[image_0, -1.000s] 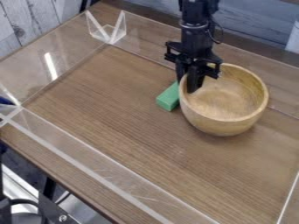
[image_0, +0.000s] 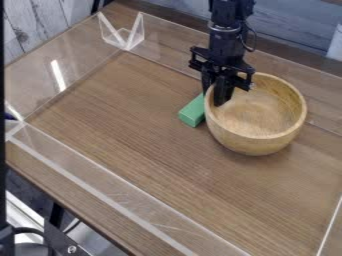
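The black arm reaches down from the top centre, and its gripper (image_0: 218, 88) is shut on the near left rim of a large tan bowl (image_0: 261, 130), as far as the small view shows. The bowl stands on the right half of the wooden table. A green block (image_0: 191, 114) lies just left of the bowl, partly hidden by it. The fingertips are small and dark against the rim.
The wooden table (image_0: 120, 170) is clear across its middle and front. A clear plastic piece (image_0: 122, 30) sits at the back left. Dark hardware (image_0: 24, 242) is at the bottom left corner.
The arm's upper part and wrist have shifted very slightly. The bowl and green block look almost unmoved.
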